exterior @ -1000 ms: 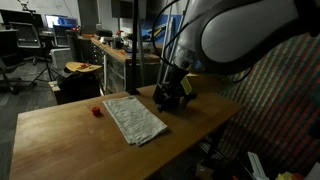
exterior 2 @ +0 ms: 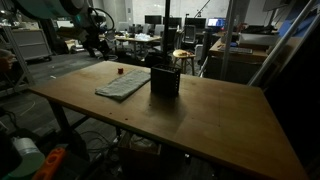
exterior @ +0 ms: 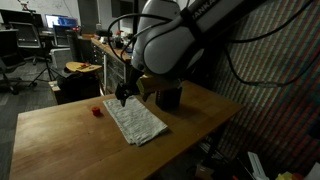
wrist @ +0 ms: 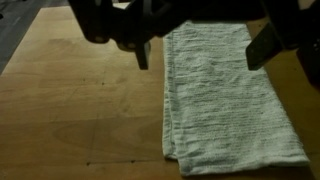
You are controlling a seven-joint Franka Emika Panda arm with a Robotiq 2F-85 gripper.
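Note:
A light grey cloth (exterior: pixel 138 121) lies flat on the wooden table, and the same cloth (exterior 2: pixel 124 84) shows in exterior view 2. Above its far end hovers my gripper (exterior: pixel 132 93), open and empty. From the wrist view, the cloth (wrist: pixel 228 105) fills the right half, under the open gripper, whose dark fingers (wrist: pixel 142 52) stand wide apart. To the left of the cloth in exterior view 1 sits a small red object (exterior: pixel 97 112), apart from the gripper. A black box-like container (exterior 2: pixel 165 81) stands on the table beside the cloth.
The table (exterior 2: pixel 225 110) has a wide bare stretch beyond the container in exterior view 2. Bare wood also shows at the left of the table (exterior: pixel 50 140) in exterior view 1. Chairs and desks stand in the background, off the table.
In exterior view 1 my gripper has moved left and slightly up, from near the black container to over the cloth's far end. The cloth and the red object have not moved.

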